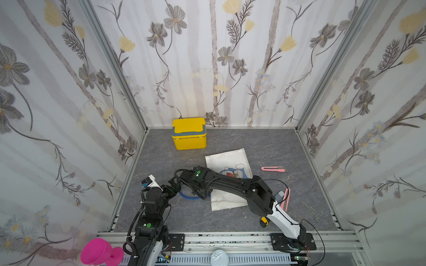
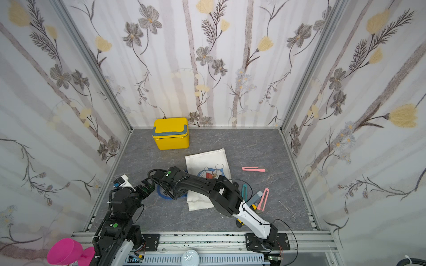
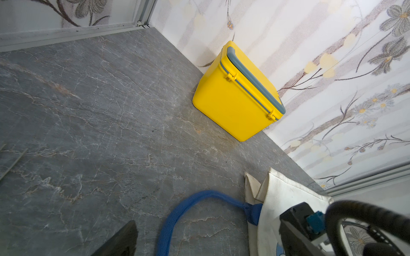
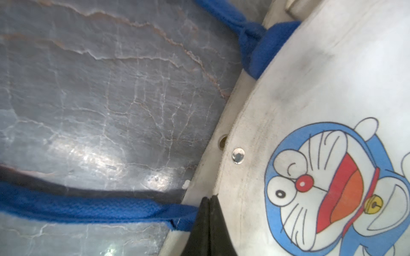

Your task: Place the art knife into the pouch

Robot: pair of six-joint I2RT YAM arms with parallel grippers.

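Observation:
The pouch (image 1: 226, 201) is white canvas with a blue cat print and lies flat mid-table, partly under my right arm. Its blue strap (image 3: 173, 219) loops out leftward onto the table. My right gripper is shut at the pouch's edge, close to where the strap joins; nothing shows between its fingers. To the left of the pouch, my left gripper stands open above the table, empty. Slim pink tools lie at the right, one at the back (image 1: 273, 169) and one nearer (image 2: 263, 200); I cannot tell which thing is the art knife.
A yellow box (image 1: 190, 135) stands at the back left. At the right front are a teal tool (image 2: 244, 191), a yellow-and-black tool (image 1: 264, 221) and metal scissors (image 1: 313, 210). Bare table lies behind the pouch on the right.

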